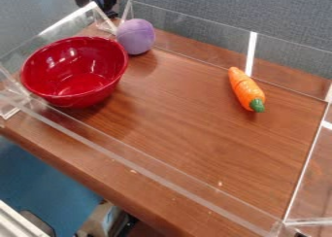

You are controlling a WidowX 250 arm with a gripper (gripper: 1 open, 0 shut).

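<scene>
A red bowl [74,71] sits at the left of the wooden table. A purple ball [135,36] lies behind it, toward the back left. An orange carrot with a green tip [246,88] lies on the right part of the table. My gripper [95,2] is only partly in view at the top left edge, above and behind the bowl; its fingers are too cut off and dark to tell whether it is open or shut.
Clear plastic walls surround the table, with a grey padded surface behind the back wall [208,37]. The middle and front of the table are bare.
</scene>
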